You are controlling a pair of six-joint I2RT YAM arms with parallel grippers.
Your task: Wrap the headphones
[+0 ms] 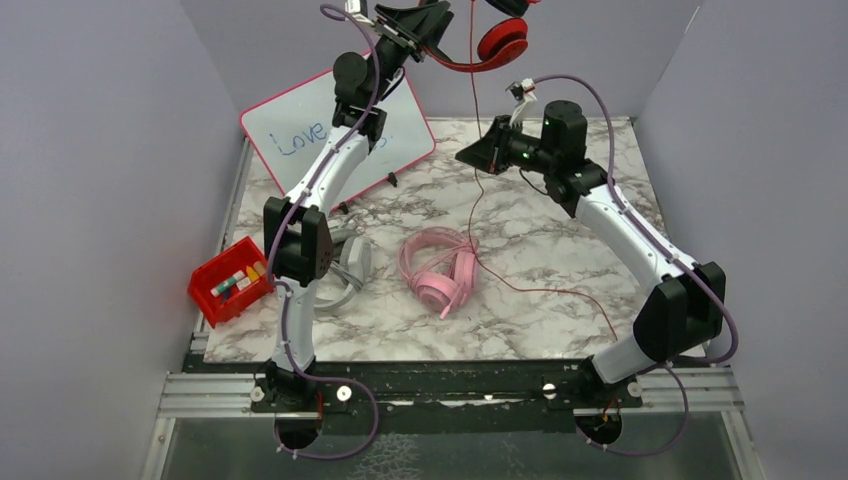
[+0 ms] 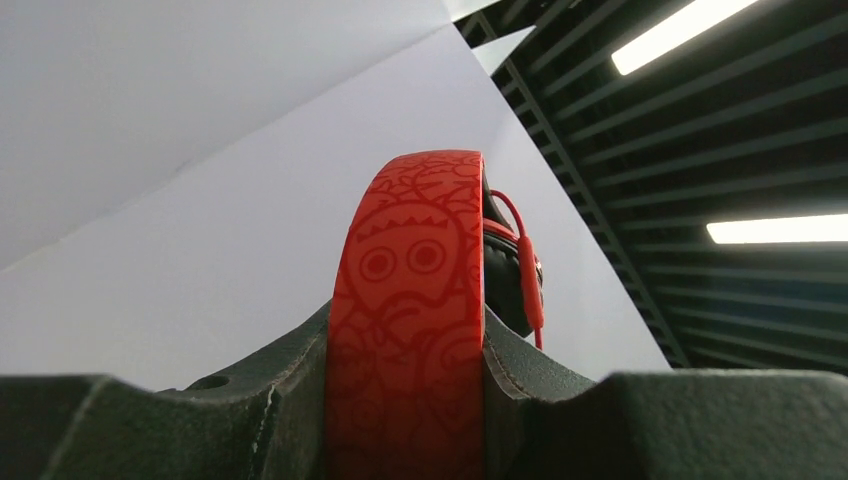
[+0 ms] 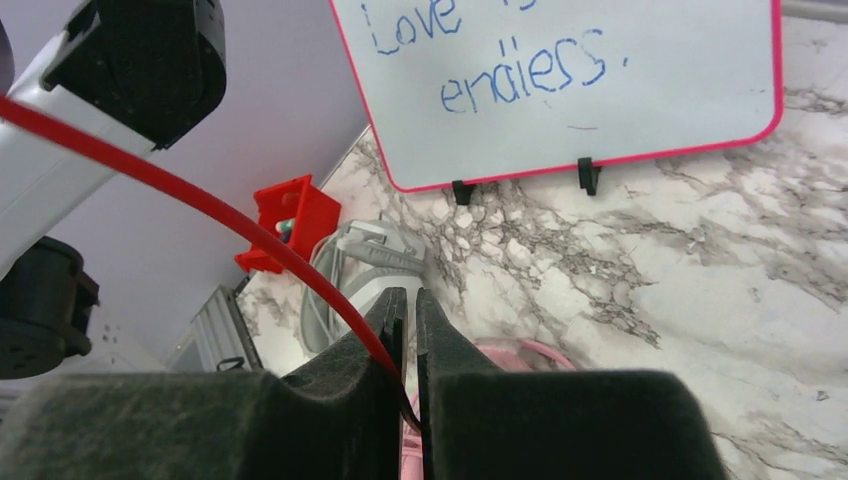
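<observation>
The red-and-black headphones (image 1: 500,42) hang high at the back, their patterned red headband (image 2: 405,270) clamped in my left gripper (image 1: 428,40). A thin red cable (image 1: 540,290) runs from them down across the table. My right gripper (image 1: 465,157) is lower and to the right, beside that cable; in the right wrist view the cable (image 3: 250,230) reaches down to its fingertips, which sit close together. Whether they pinch it is unclear.
Pink headphones (image 1: 440,295) lie mid-table, grey headphones (image 1: 355,262) left of them. A red bin (image 1: 215,305) of markers sits far left; a whiteboard (image 1: 290,130) stands at the back. The right of the table is mostly bare.
</observation>
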